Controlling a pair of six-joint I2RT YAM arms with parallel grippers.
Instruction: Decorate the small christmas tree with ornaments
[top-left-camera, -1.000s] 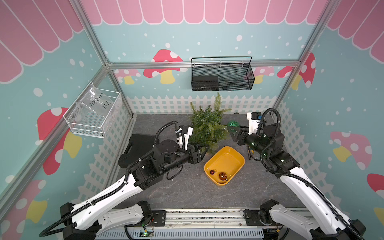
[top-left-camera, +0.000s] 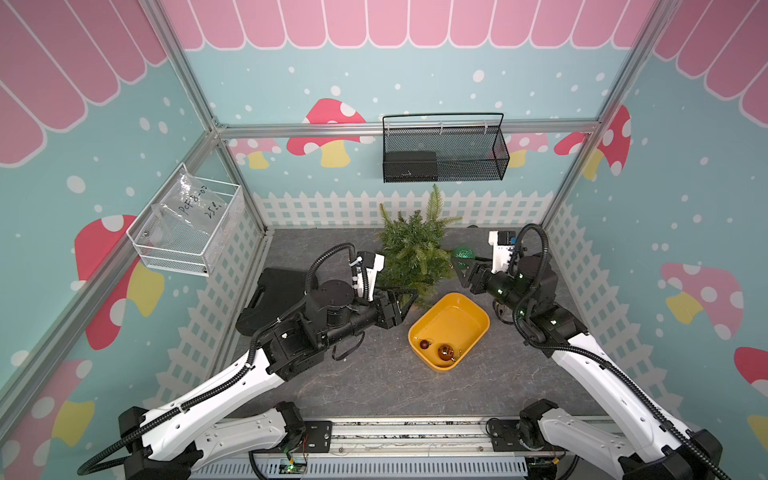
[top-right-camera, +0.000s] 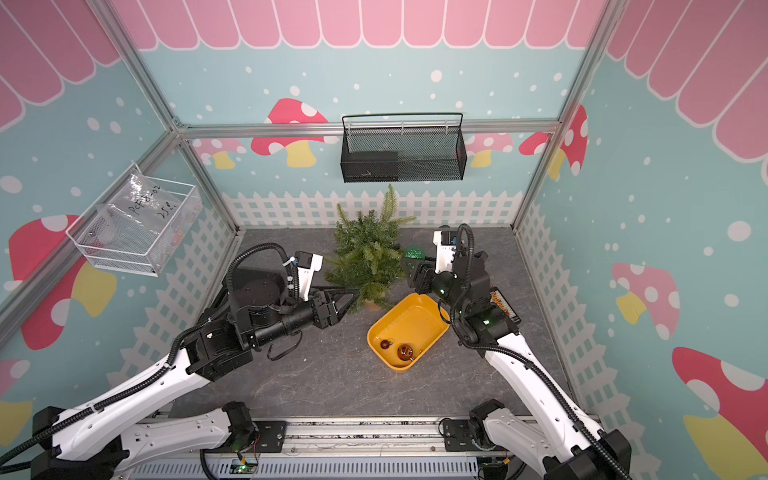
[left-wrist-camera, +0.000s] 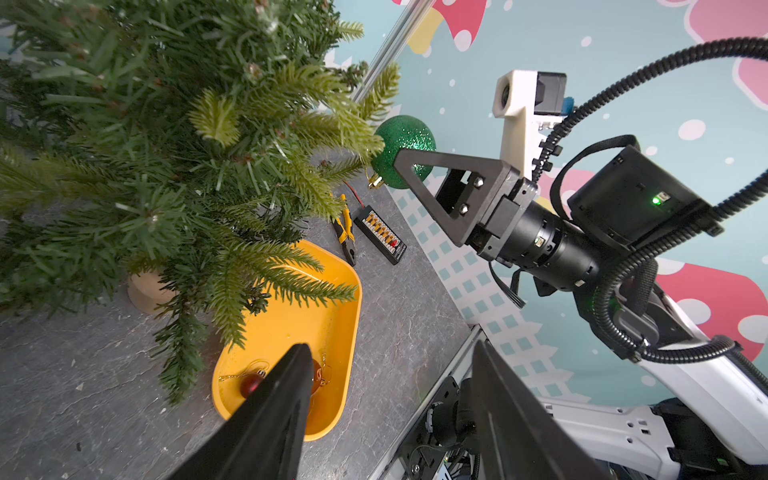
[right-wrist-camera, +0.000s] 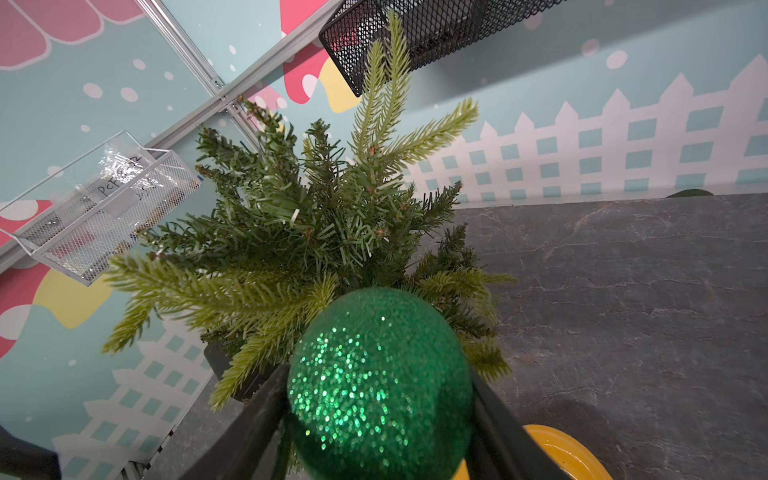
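Observation:
The small tree (top-left-camera: 416, 248) stands at the back centre, its branches filling much of the left wrist view. My right gripper (top-right-camera: 417, 264) is shut on a glittery green bauble (right-wrist-camera: 380, 384), held at the tree's right side against or beside its branch tips. My left gripper stands open in front of the tree's lower left, with nothing between its fingers. The yellow tray (top-left-camera: 468, 312) lies below both grippers on the table; it holds a dark red bauble (top-left-camera: 424, 344) and a copper-coloured bauble (top-left-camera: 445, 351).
A black case (top-left-camera: 272, 304) lies at the left. Pliers (left-wrist-camera: 345, 228) and a small black strip (left-wrist-camera: 380, 233) lie right of the tree. A black mesh basket (top-left-camera: 446, 152) and a white wire basket (top-left-camera: 184, 232) hang on the walls. The front table is clear.
My right gripper and the green bauble have moved a little to the left, toward the tree. The left arm looks unchanged.

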